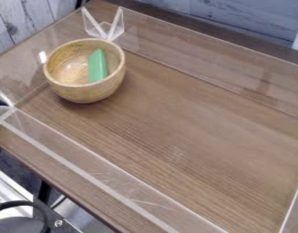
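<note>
A light wooden bowl (68,87) sits toward the back left of the wooden tabletop. Inside it a green oblong object (97,64) leans against the right side. No gripper can be clearly made out; a dark and silver piece of hardware (20,224) shows at the lower left corner, cut off by the edge, and I cannot tell what part it is.
Clear plastic walls or strips border the table, with an angular clear piece (104,25) behind the bowl. A wall of grey boards runs along the back. The middle and right of the tabletop are bare.
</note>
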